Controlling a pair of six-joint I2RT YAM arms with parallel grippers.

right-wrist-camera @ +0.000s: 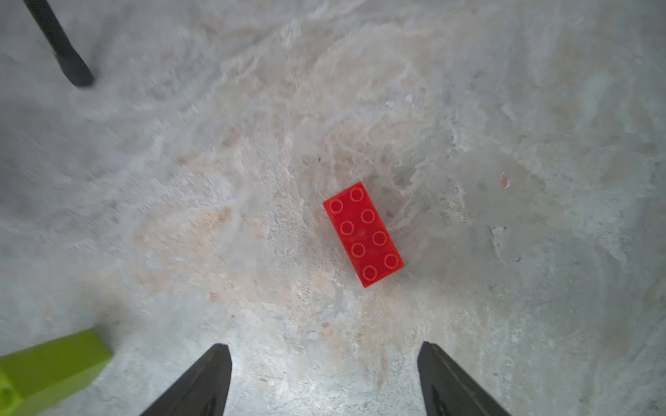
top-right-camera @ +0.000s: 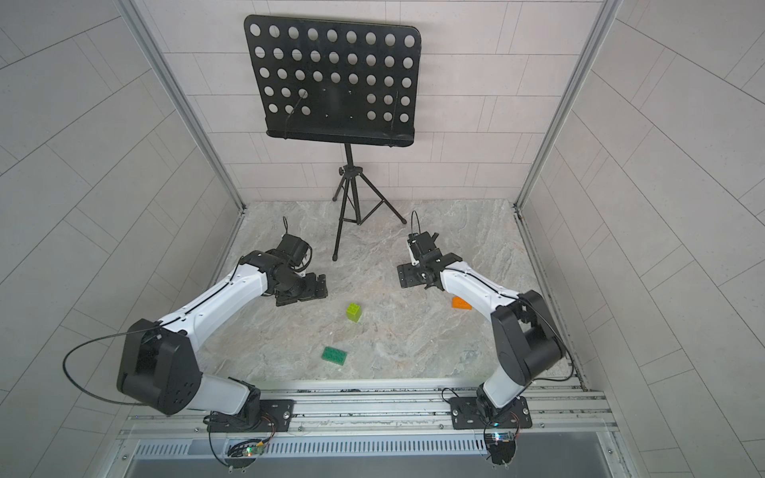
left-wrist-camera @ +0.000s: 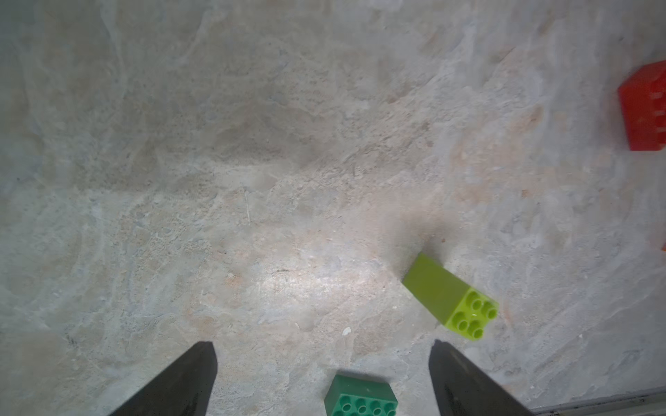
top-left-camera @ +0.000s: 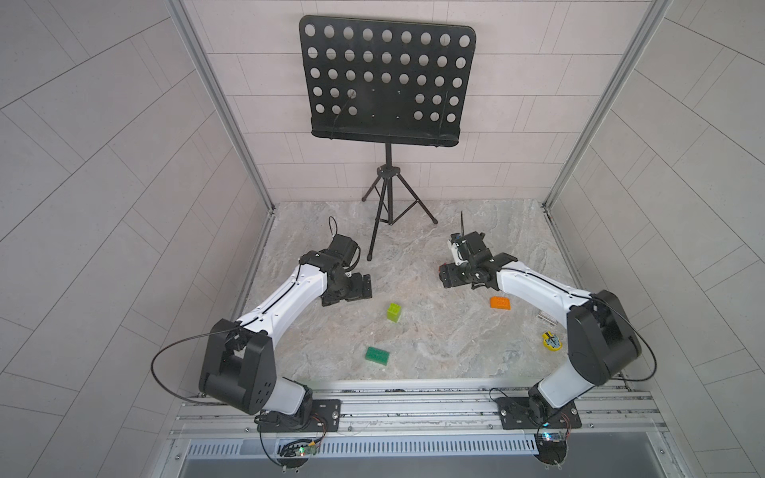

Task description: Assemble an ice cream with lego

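My left gripper stands open and empty above the marble table. Below it lie a lime brick [left-wrist-camera: 440,291], a dark green brick [left-wrist-camera: 359,395] and, at the far right of the left wrist view, a red brick [left-wrist-camera: 641,107]. My right gripper is open and empty over the red brick [right-wrist-camera: 363,234], which is largely hidden by that gripper in the top views. The lime brick also shows at the lower left of the right wrist view. An orange brick [top-left-camera: 499,302] lies below the right arm, and the dark green one near the front edge.
A black music stand [top-left-camera: 386,79] stands at the back, its feet on the table. A yellow item [top-left-camera: 551,341] and a small pale strip [top-left-camera: 546,318] lie at the right under the arm. The table's middle is mostly clear.
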